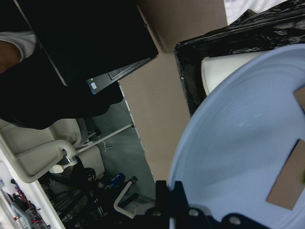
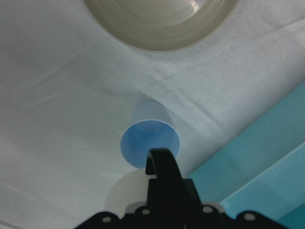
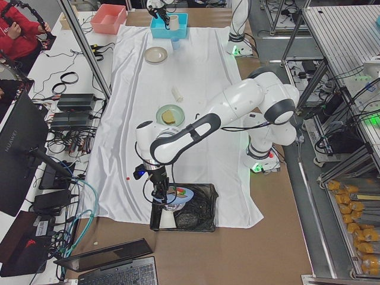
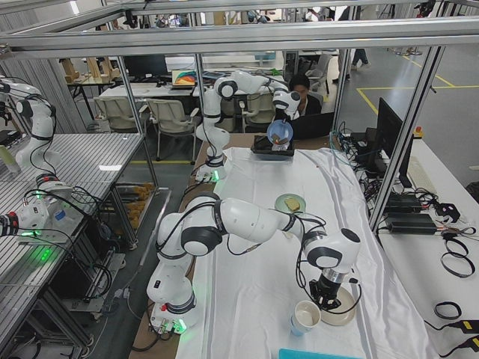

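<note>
My left gripper is shut on the rim of a blue plate (image 1: 238,152) with brown pieces on it, held over a black-lined bin (image 3: 202,217) containing a foil item and a white object. My right gripper (image 4: 328,299) hangs above a light blue cup (image 2: 150,143); in the right wrist view a cream cup (image 4: 307,313) sits under its fingers, and whether it grips that cup is unclear. A beige plate (image 2: 157,38) lies beside the blue cup.
A green plate (image 3: 163,122) with a yellow piece lies mid-cloth. A turquoise basket (image 3: 160,32) is at the far end. A laptop and cables line the edges.
</note>
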